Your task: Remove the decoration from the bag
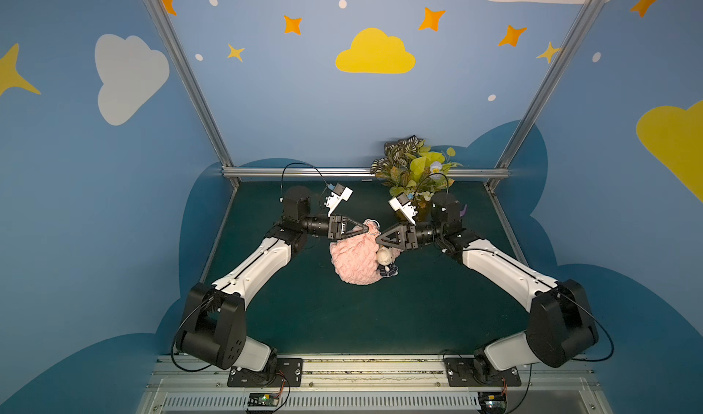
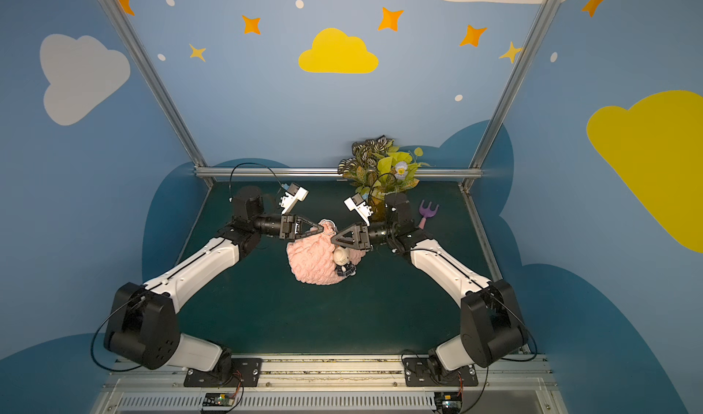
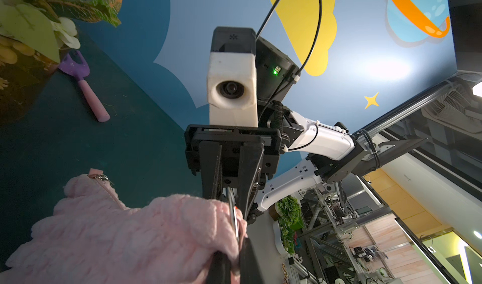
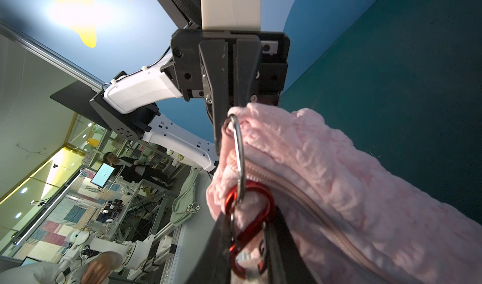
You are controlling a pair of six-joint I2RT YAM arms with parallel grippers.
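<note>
The pink quilted bag [image 1: 355, 258] lies on the dark green table, its upper corner raised between both grippers. A small doll decoration with a pale round head [image 1: 384, 256] and dark checked clothes hangs at the bag's right side. My left gripper is shut on a thin silver ring [image 3: 233, 211] at the bag's corner. In the right wrist view, a red carabiner [image 4: 249, 228] is linked through that ring. My right gripper stands part open, its fingers on either side of the carabiner. The doll is hidden in both wrist views.
A potted plant [image 2: 380, 166] stands at the back, behind the right arm. To its right lies a purple fork tool with a pink handle [image 2: 428, 210]. The front of the table [image 1: 351, 319] is clear.
</note>
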